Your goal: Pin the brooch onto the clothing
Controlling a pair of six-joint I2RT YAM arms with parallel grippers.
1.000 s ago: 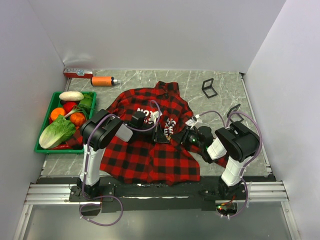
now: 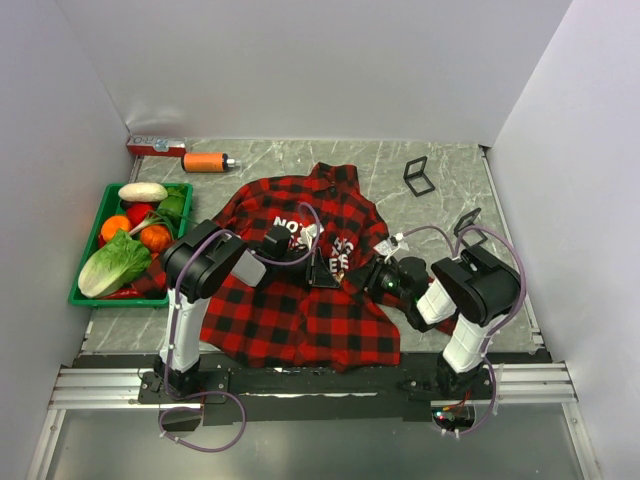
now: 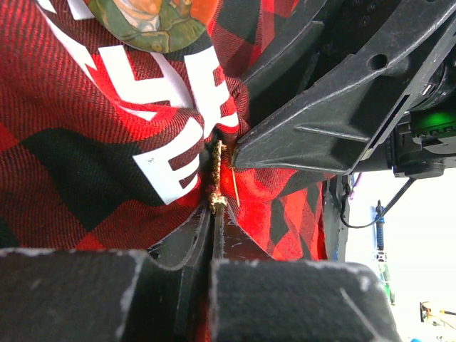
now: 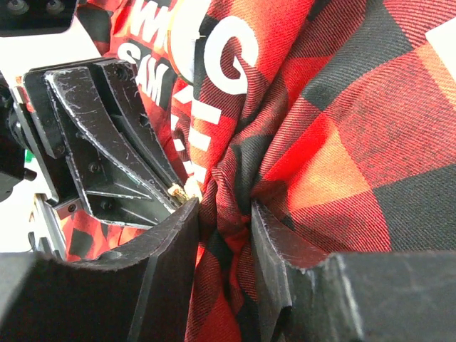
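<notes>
A red-and-black checked garment (image 2: 270, 330) with white lettering lies spread over the table. In the left wrist view my left gripper is shut on the small gold brooch (image 3: 216, 178), holding it at its lower end. The brooch's thin pin (image 3: 235, 187) stands beside the gold bar, against the red cloth; whether its tip goes through the fabric I cannot tell. My right gripper is shut on a bunched fold of the garment (image 4: 231, 182), right beside the left fingers. From the right wrist, only a bit of gold (image 4: 178, 192) shows at the left fingertips.
A green basket (image 2: 75, 285) of vegetables stands at the left, with an orange bottle (image 2: 205, 162) and a red box (image 2: 157, 146) behind it. Two black folding frames (image 2: 418, 176), rest at the right. The back middle of the table is partly covered by the garment.
Both arms keep almost the same pose. The right gripper and the cloth near it have shifted only very slightly; both grippers stay close together over the garment.
</notes>
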